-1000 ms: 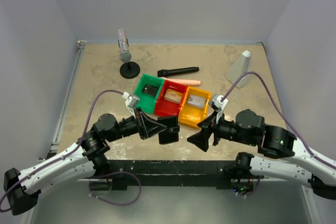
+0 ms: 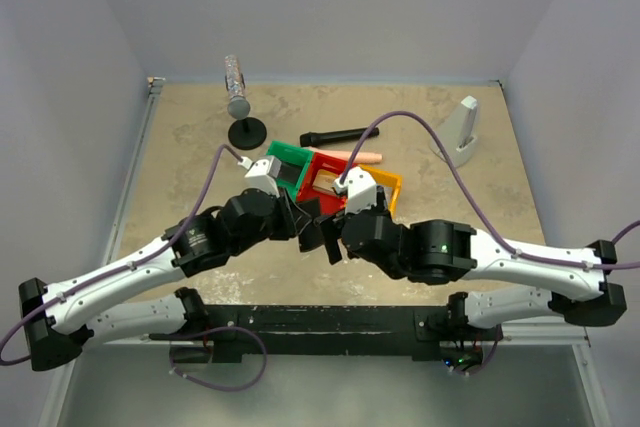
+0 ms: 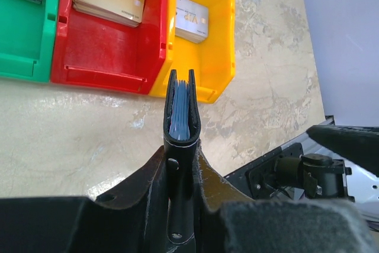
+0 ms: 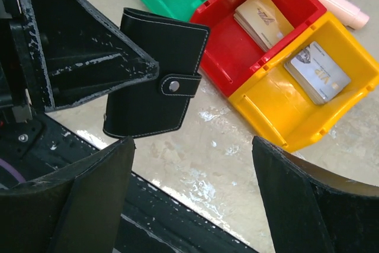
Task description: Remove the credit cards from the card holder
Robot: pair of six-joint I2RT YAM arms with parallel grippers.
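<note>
The black leather card holder with a snap strap is held upright by my left gripper, shut on it; in the left wrist view bluish card edges show at the holder's top opening. My right gripper is close to the holder, its fingers apart with nothing between them, just below and to the right of it in the right wrist view.
Behind the holder stand a green bin, a red bin with gold cards and a yellow bin with silver cards. A microphone, pink tube, stand and white device are farther back.
Over the last second my right arm has swung toward the back and inward to the holder. My left gripper, holding the holder, has moved slightly up in the top view.
</note>
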